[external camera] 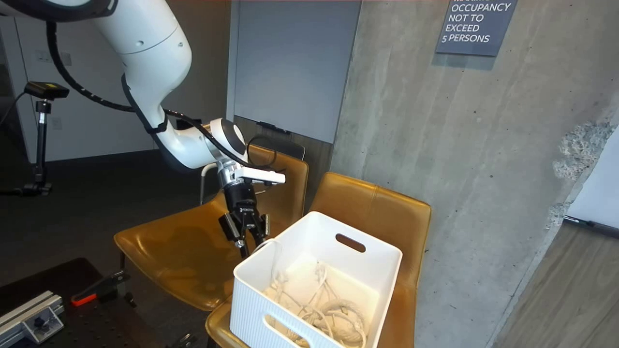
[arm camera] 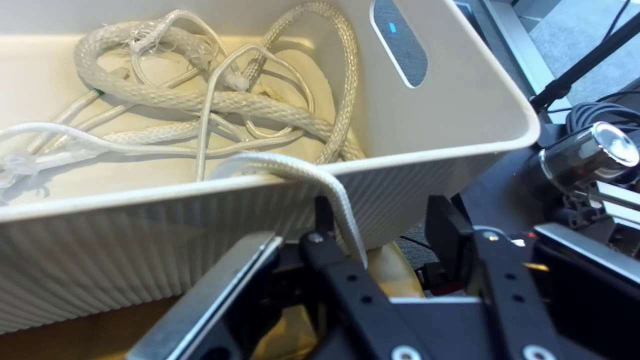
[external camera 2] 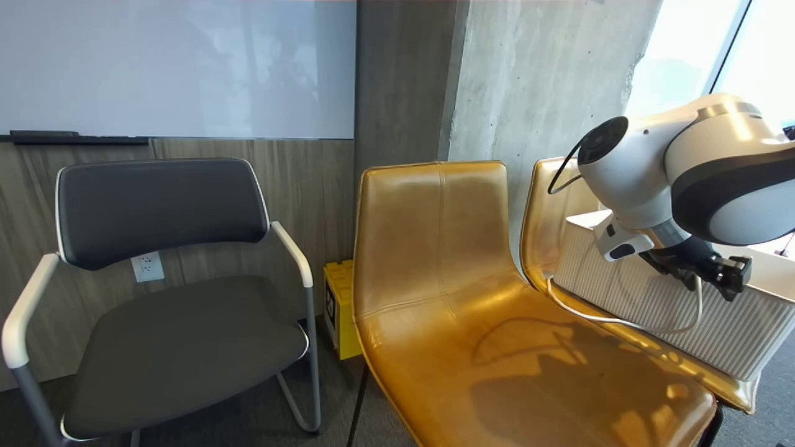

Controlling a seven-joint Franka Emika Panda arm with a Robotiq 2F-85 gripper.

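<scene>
A thin white rope (arm camera: 303, 170) runs over the rim of the white box (arm camera: 180, 193) and drops outside it in the wrist view. In exterior view 2 the hanging length of rope (external camera 2: 596, 318) curves across to the tan chair's side. My gripper is beside the box's outer wall, its fingers clearly apart. The rope passes by the inner side of the left-hand finger (arm camera: 327, 240) in the wrist view; whether they touch I cannot tell. From exterior view 1 the gripper (external camera: 252, 243) points down at the box's left corner.
Thicker coiled rope (arm camera: 180, 96) and tangled cords lie inside the box, which stands on a tan chair (external camera: 371, 203). A second tan chair (external camera 2: 447, 298) is alongside, its seat empty. A dark table with a clamp (external camera: 101, 290) is at lower left in exterior view 1.
</scene>
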